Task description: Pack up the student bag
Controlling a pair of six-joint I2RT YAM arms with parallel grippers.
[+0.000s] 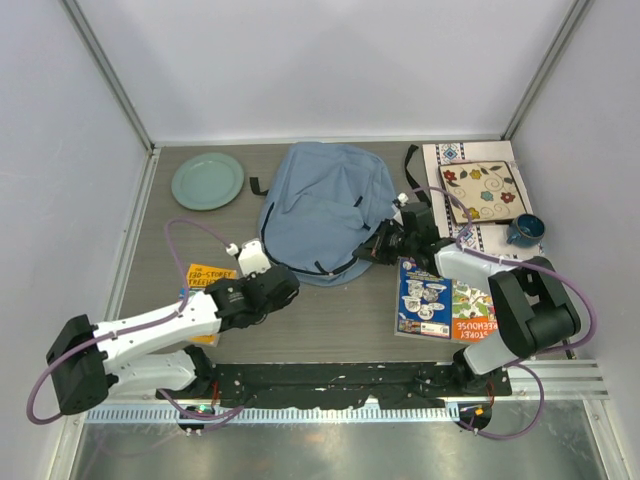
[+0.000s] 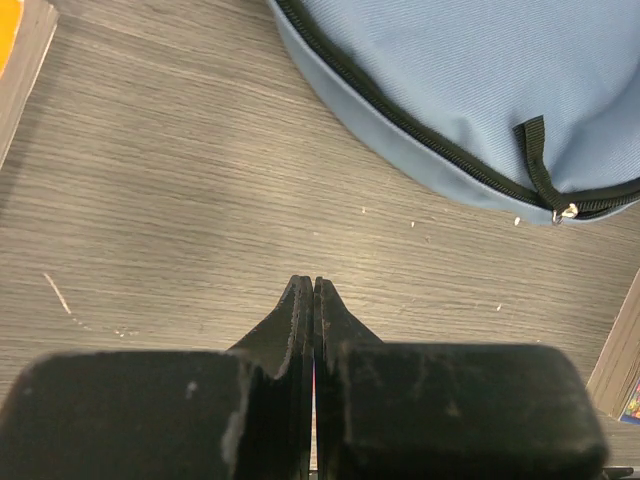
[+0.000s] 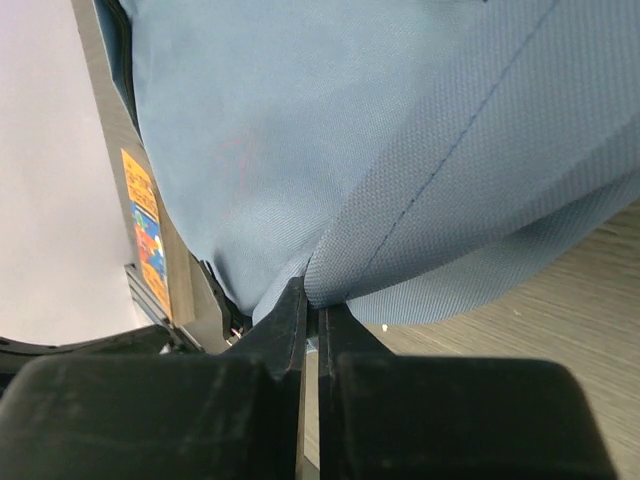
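The blue student bag lies flat in the middle of the table, its black zipper curving along the front edge. A black zipper pull shows in the left wrist view, to the right of and beyond my left gripper. That gripper is shut over bare table, apart from the bag, with nothing visible between its fingertips. At the bag's front right side, my right gripper is shut on a fold of the bag's blue fabric.
A green plate sits back left. An orange book lies partly beneath the left arm. On the right are blue and orange-green books, a floral case and a blue mug. The front middle table is clear.
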